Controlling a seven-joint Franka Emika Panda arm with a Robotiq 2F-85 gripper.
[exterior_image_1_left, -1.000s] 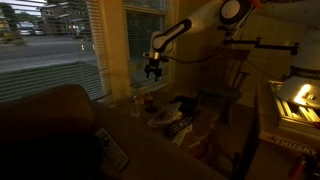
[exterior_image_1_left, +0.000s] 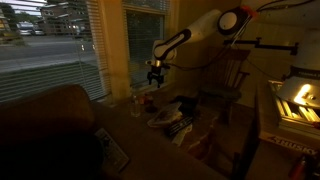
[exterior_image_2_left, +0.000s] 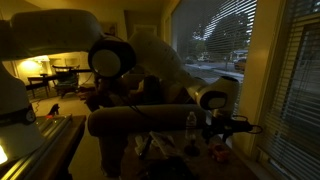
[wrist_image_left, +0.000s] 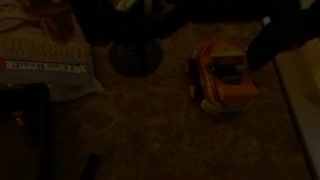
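Note:
My gripper (exterior_image_1_left: 155, 78) hangs above the table near the window, pointing down. In the wrist view its dark fingers stand wide apart at the top, open with nothing between them. Below the gripper lies an orange toy vehicle (wrist_image_left: 228, 78) with dark parts, nearer to the right finger (wrist_image_left: 272, 42). It seems to be the small red shape (exterior_image_2_left: 219, 153) under the gripper in the second exterior view. A clear bottle (exterior_image_2_left: 190, 130) stands upright close by. The wrist view is very dark, so finer details are hidden.
A printed bag (wrist_image_left: 45, 60) lies left in the wrist view, beside a dark round object (wrist_image_left: 136, 57). Several dark and pale items, including a light object (exterior_image_1_left: 163, 117), crowd the table. The window blinds (exterior_image_2_left: 292, 110) rise close to the gripper.
In the first exterior view my gripper has come down a little and slightly to the right. The objects on the table look unmoved.

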